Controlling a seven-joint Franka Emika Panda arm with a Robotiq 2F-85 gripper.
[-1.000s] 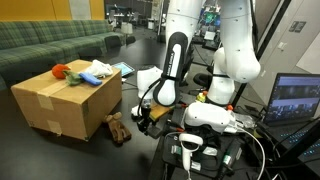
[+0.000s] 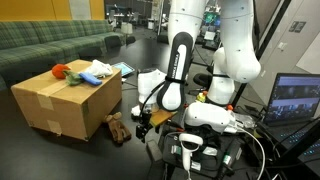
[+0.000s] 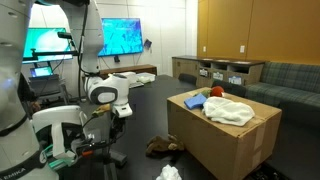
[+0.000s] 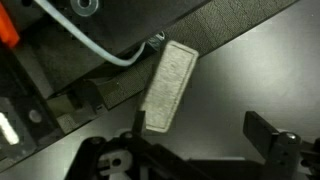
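Note:
In the wrist view a pale grey oblong block [image 4: 168, 86] is falling at the edge of the dark table, close to the left finger [image 4: 139, 124] of my gripper. The fingers stand wide apart with nothing held between them. In exterior view 1 the gripper [image 2: 148, 127] hangs low over the table, right of a brown soft toy [image 2: 118, 128]. Exterior view 2 shows the gripper [image 3: 116, 130] to the left of that toy [image 3: 163, 146].
A cardboard box [image 2: 70, 110] stands left of the toy, with a red item [image 2: 60, 71], a blue cloth and a white cloth [image 3: 230, 109] on top. Cables and the arm's mount crowd the table edge. Dark tabletop [image 2: 60, 155] in front of the box is clear.
The arm has moved only slightly over the last second, its gripper shifting a little near the table edge. The box and brown toy have stayed put.

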